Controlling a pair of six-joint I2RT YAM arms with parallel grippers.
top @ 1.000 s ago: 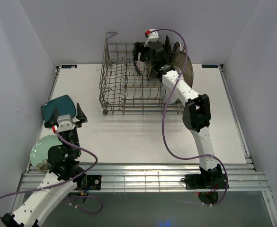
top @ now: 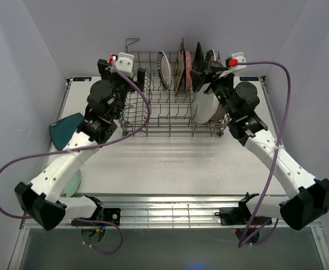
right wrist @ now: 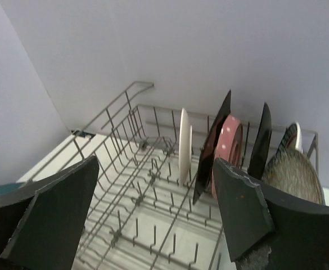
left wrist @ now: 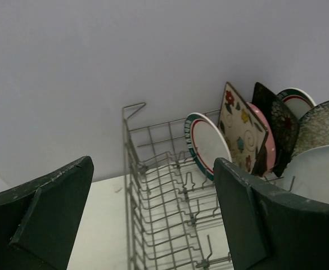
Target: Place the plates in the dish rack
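Observation:
The wire dish rack (top: pixel 153 128) holds several plates on its right half: a white plate with a green rim (top: pixel 164 70), a flowered square plate (left wrist: pixel 237 121), a pink one (right wrist: pixel 228 146), dark ones and a white one (top: pixel 203 107). A teal square plate (top: pixel 63 129) and a pale green plate (top: pixel 71 183) lie on the left counter, partly behind my left arm. My left gripper (top: pixel 121 76) is open above the rack's left side, nothing between its fingers. My right gripper (top: pixel 206 76) is over the right-hand plates, its fingers apart with nothing visible held between them.
Grey walls bound the back and sides. The rack's left half is empty. The white counter is clear in front of the rack and at its right. A metal rail (top: pixel 164 199) runs along the front edge.
My left gripper has moved from the left counter up and right to above the rack. My right gripper has moved rightward from the middle plates toward the right-hand ones.

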